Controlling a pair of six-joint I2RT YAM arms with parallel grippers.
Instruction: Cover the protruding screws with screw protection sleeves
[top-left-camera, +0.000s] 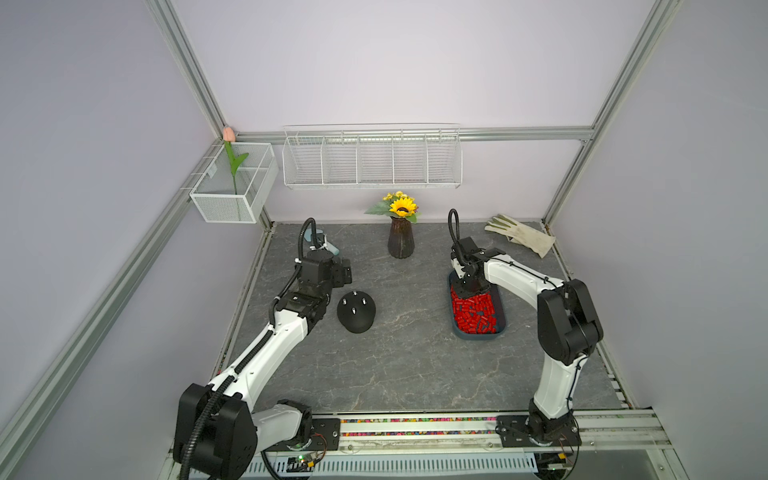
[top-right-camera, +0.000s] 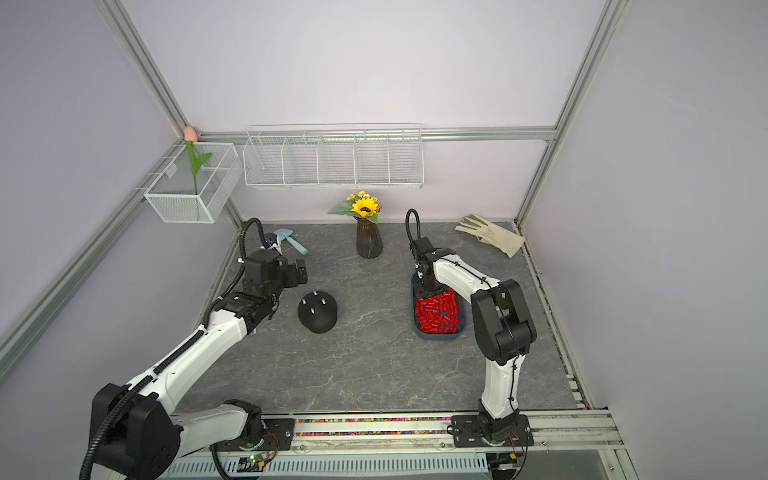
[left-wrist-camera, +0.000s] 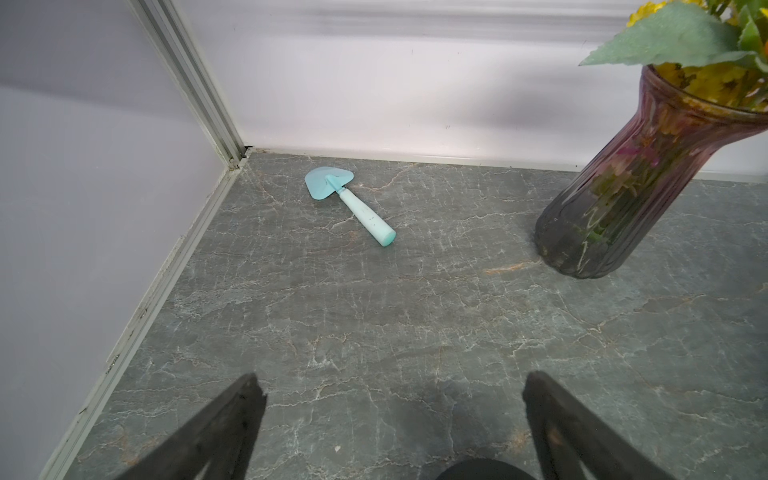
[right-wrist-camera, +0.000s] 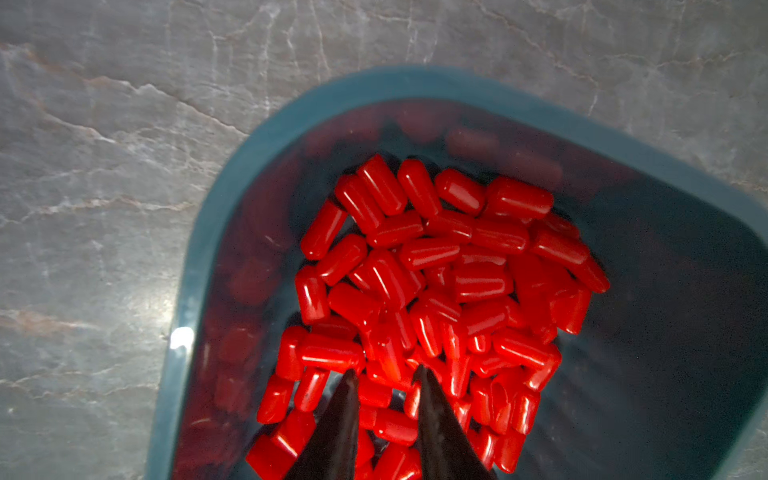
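A black dome (top-left-camera: 357, 320) rests on the table with several pale screws sticking up from its top; only its dark edge (left-wrist-camera: 485, 470) enters the left wrist view. My left gripper stands open, empty, above the table beyond the dome. Many red screw sleeves (right-wrist-camera: 480, 281) lie heaped in a blue-grey tray (right-wrist-camera: 384, 82). Over this heap, my right gripper points down with its fingertips a little apart. Red sleeves show in the gap; whether any touches the fingers cannot be told.
A vase of sunflowers (top-left-camera: 401, 238) stands at the back, between the arms. Behind my left gripper lies a light-blue trowel (left-wrist-camera: 352, 204). Pale gloves (top-left-camera: 521, 233) lie at the back right. Between dome and tray the table is clear.
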